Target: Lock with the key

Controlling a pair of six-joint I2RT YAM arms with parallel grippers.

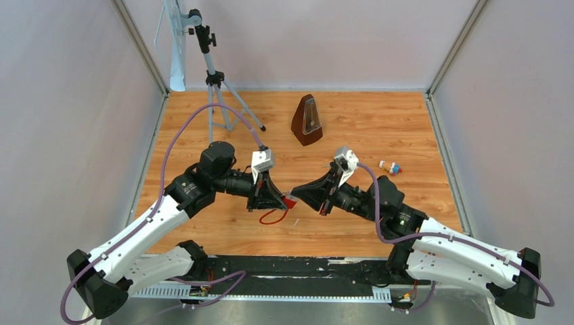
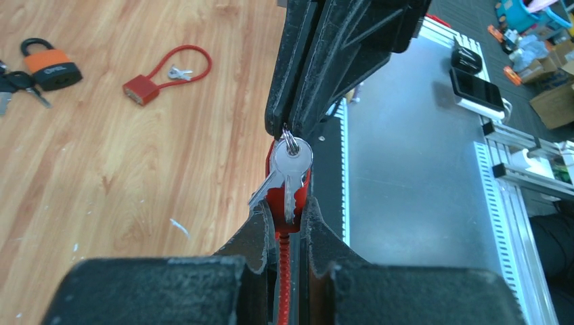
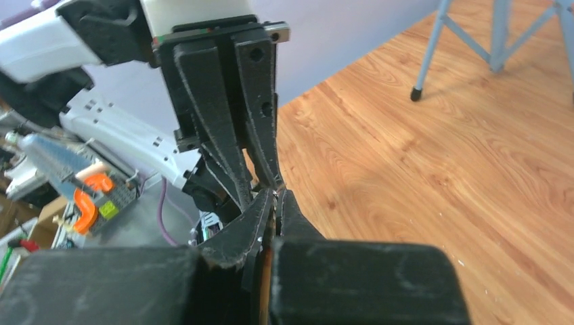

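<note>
A red padlock [image 1: 288,203] with a long loop is held by my left gripper [image 1: 277,203], shut on it between the two arms. In the left wrist view, silver keys [image 2: 292,162] on a ring hang in front of the red padlock body. My right gripper [image 1: 296,193] is shut at the keys, its tips touching or nearly touching the ring; whether anything is pinched between them is hard to tell. The lock's keyhole is hidden.
An orange padlock [image 2: 51,71] and a second red padlock [image 2: 141,89] with keys lie on the wooden board. A metronome [image 1: 306,122], a small figurine [image 1: 390,167] and a tripod [image 1: 216,95] stand farther back.
</note>
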